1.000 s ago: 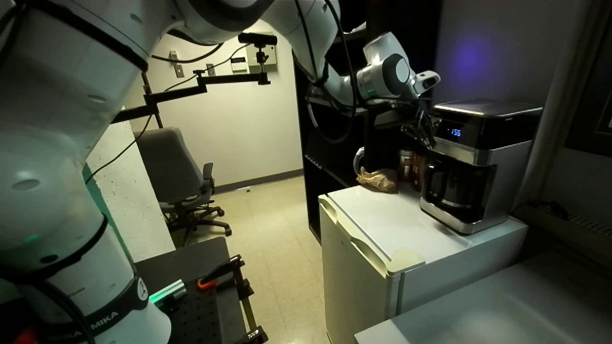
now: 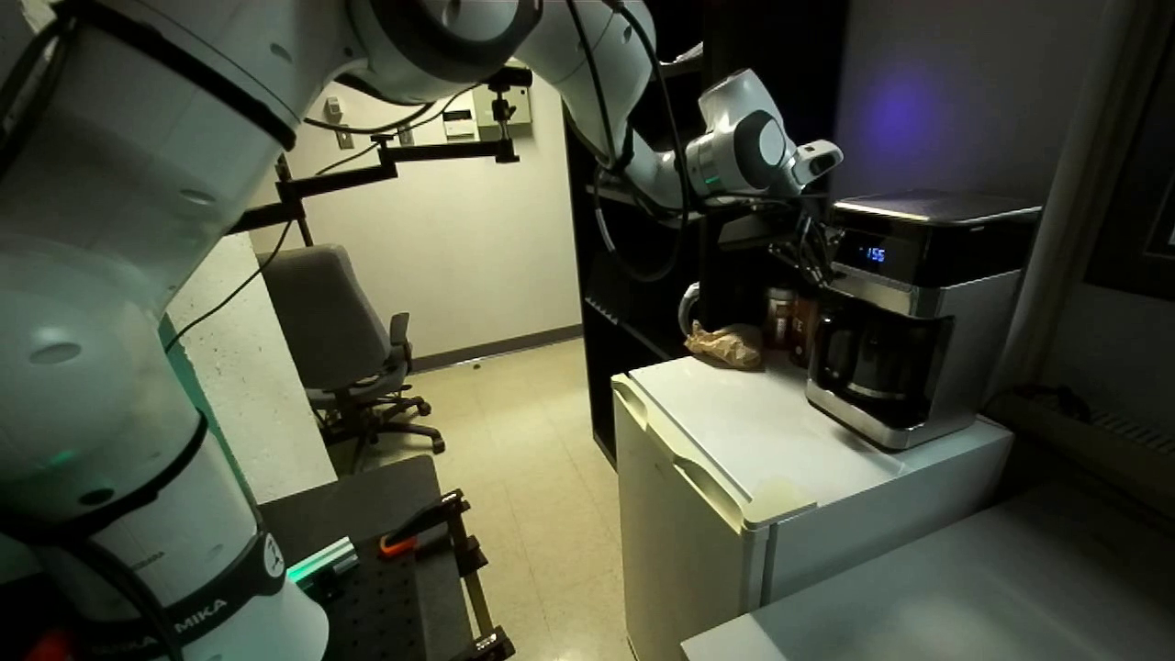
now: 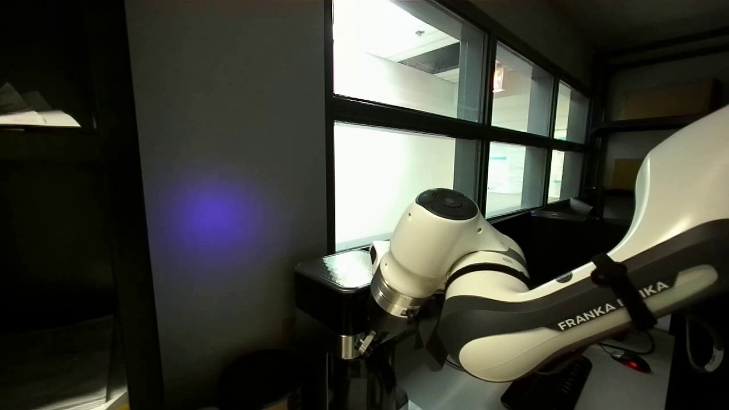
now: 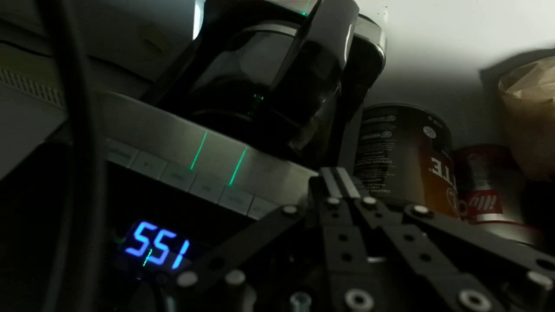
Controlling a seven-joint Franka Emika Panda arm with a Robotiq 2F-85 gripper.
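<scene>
A black and steel coffee maker (image 2: 936, 264) stands on the white fridge, its blue display (image 4: 157, 245) lit. Along its steel front strip runs a row of flat buttons (image 4: 177, 177) in the wrist view. My gripper is shut, with nothing showing between its fingertips, close by the right end of that button row. Whether it touches the panel I cannot tell. The glass carafe with its black handle (image 4: 312, 67) sits inside the machine. From exterior view 2, the arm hides most of the gripper beside the coffee maker (image 3: 321, 300).
A dark can (image 4: 400, 151) and a smaller illy can (image 4: 489, 192) stand beside the machine. A crumpled paper bag (image 2: 727, 345) lies near them. The front of the white fridge top (image 2: 738, 430) is clear. A dark shelf rises behind.
The arm has shifted very slightly, with the gripper a touch lower by the machine's front. The coffee maker and the cans have stayed put.
</scene>
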